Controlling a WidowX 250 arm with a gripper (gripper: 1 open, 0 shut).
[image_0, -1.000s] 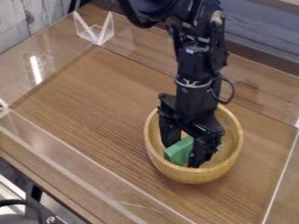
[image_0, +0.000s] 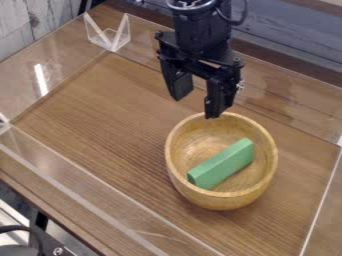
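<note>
A round tan bowl (image_0: 185, 188) stands on the wooden table, right of centre in the lower half of the camera view. A green oblong block (image_0: 221, 163) lies inside it, tilted diagonally. My black gripper (image_0: 198, 105) hangs above and behind the bowl, clear of the block, with its fingers apart and nothing seen between them.
A clear plastic object (image_0: 104, 32) stands at the back left, with another clear piece at the left edge. The wooden table (image_0: 94, 140) is bare to the left of the bowl. A wall edge runs along the back right.
My gripper has risen out of the bowl and moved back, away from the green block, which now shows in full inside the bowl.
</note>
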